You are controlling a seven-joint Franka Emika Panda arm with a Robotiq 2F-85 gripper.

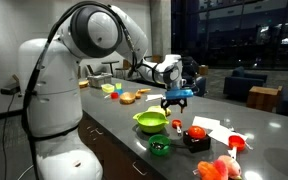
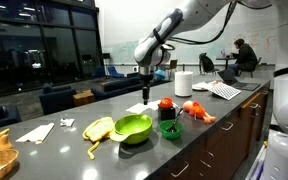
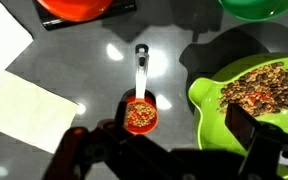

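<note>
My gripper is open above the table, its two dark fingers set wide apart with nothing held between them. Below, in the wrist view, lies a small red scoop point(image 3: 141, 117) with a pale handle and reddish-brown bits in its cup. To its right is a bright green bowl point(image 3: 212, 128), which contains similar mixed bits. The first exterior view has the gripper point(image 1: 176, 99) hanging well above the table, with the red scoop point(image 1: 177, 124) under it and the green bowl point(image 1: 151, 122) beside that.
A dark green pot point(image 2: 171, 130) and a black box point(image 2: 174, 113) bearing a red round thing point(image 2: 166, 103) stand close by. A yellow item point(image 2: 99, 129) lies past the bowl. An orange-red plush toy point(image 1: 221, 169) sits near the edge. White sheets lie behind.
</note>
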